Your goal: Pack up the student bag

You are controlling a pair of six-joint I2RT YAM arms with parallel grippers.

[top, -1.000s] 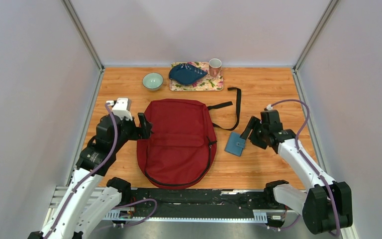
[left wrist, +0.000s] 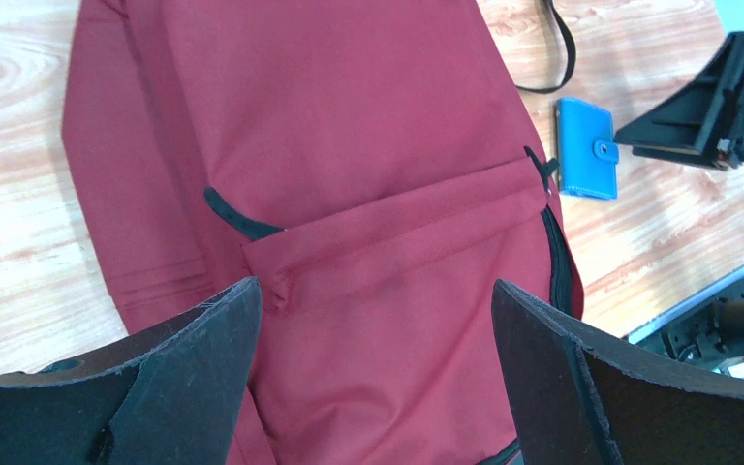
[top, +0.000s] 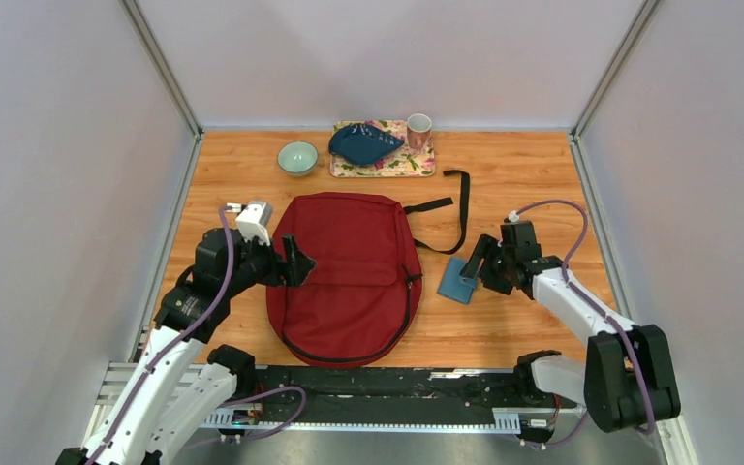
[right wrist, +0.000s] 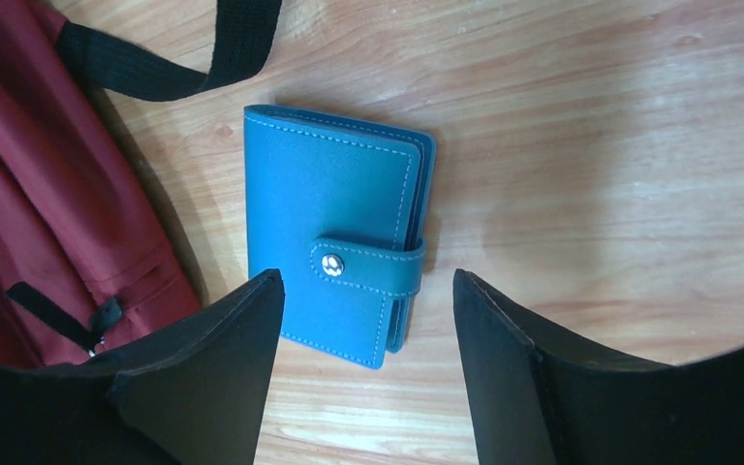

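A dark red backpack (top: 344, 276) lies flat in the middle of the table, its pocket seam and black zip pull (left wrist: 554, 167) on the upper side. Just right of it rests a small blue wallet (right wrist: 334, 194) with a snap strap, flat on the wood. My right gripper is over the wallet's near end with its fingers spread apart; nothing is held between them. Above the left part of the bag hovers my left gripper, open and empty, with red fabric showing below its fingers.
At the back, a floral tray (top: 383, 169) carries a dark blue cap (top: 363, 143) and a cup (top: 418, 132). Left of it stands a pale green bowl (top: 297, 158). A black strap (top: 464, 208) curls over the wood right of the bag. Bare wood lies at the far right.
My left gripper has shifted right, further over the bag. The right gripper moved left and closer over the wallet. Bag and wallet lie where they were.
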